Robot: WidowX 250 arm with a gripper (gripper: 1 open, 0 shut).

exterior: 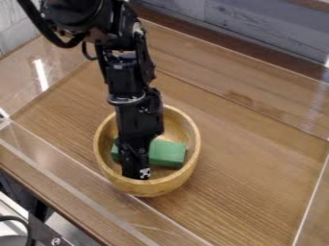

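A black robot arm reaches down from the top left into a round wooden bowl (pixel 180 183) near the table's front edge. Its gripper (pixel 139 167) is low inside the bowl, at the front left of it, and looks shut, though its fingertips are dark and hard to make out. A green block (pixel 167 153) lies in the bowl behind and right of the fingers, partly hidden by the arm. I see nothing clearly held between the fingers.
The wooden table (pixel 251 115) is bare to the right of and behind the bowl. A pale wall runs along the back. The table's front edge is at the lower left, with dark cables below it.
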